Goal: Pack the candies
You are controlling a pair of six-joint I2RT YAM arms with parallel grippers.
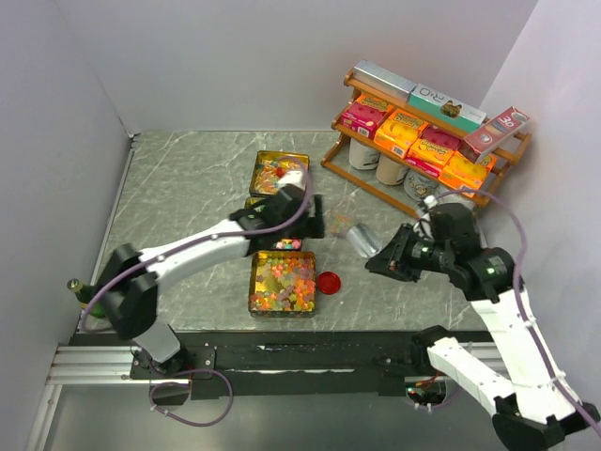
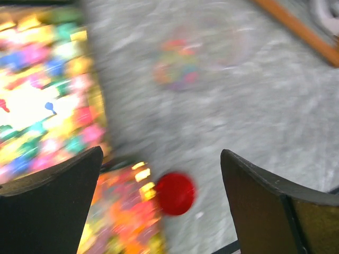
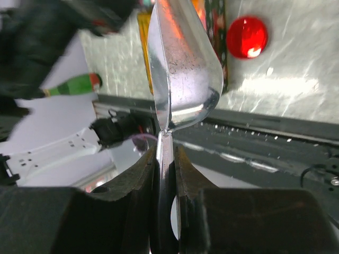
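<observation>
My right gripper is shut on the handle of a shiny metal scoop; in the right wrist view the scoop's bowl rises from between the fingers and looks empty. Above the middle candy tray, partly hiding it, my left gripper stands open. Nothing sits between its fingers in the left wrist view. Right of the trays is a clear container, with a small pile of coloured candies at its end. The front tray and the back tray hold candies. A red lid lies beside the front tray.
A wooden shelf with boxes and tins fills the back right. At the left edge a green bottle is partly covered by the left arm. Bare counter shows left of the trays and at front right.
</observation>
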